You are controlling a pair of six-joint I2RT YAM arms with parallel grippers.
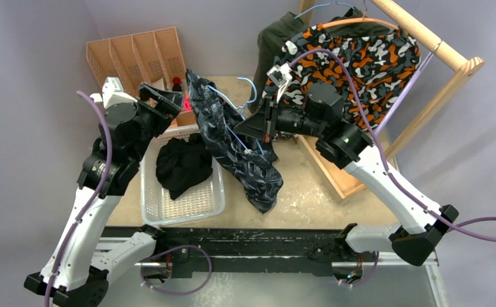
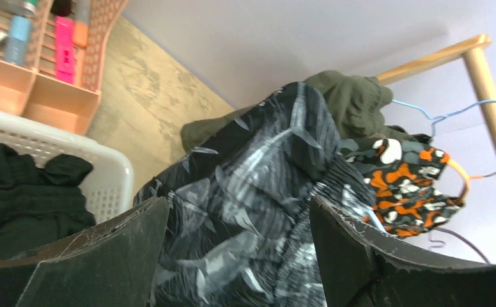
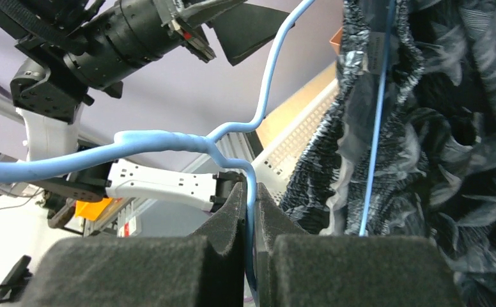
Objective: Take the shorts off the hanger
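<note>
Dark leaf-patterned shorts [image 1: 258, 173] hang from a light blue hanger [image 1: 250, 86] over the middle of the table. My right gripper is shut on the hanger's thin wire just below the hook, as the right wrist view shows. One strand of the hanger runs down along the shorts' waistband. Left of the cloth, my left gripper [image 1: 180, 103] stands open and apart from the hanger. In the left wrist view the shorts [image 2: 245, 198] fill the space beyond its spread fingers [image 2: 140, 233]; nothing seems held between them.
A white basket [image 1: 223, 192] with black cloth [image 1: 185, 163] sits below the left arm. Behind it is an orange divided organizer [image 1: 130, 54]. At the right, a wooden rack [image 1: 424, 35] carries camouflage clothing [image 1: 367, 70] and green clothing [image 1: 274, 41].
</note>
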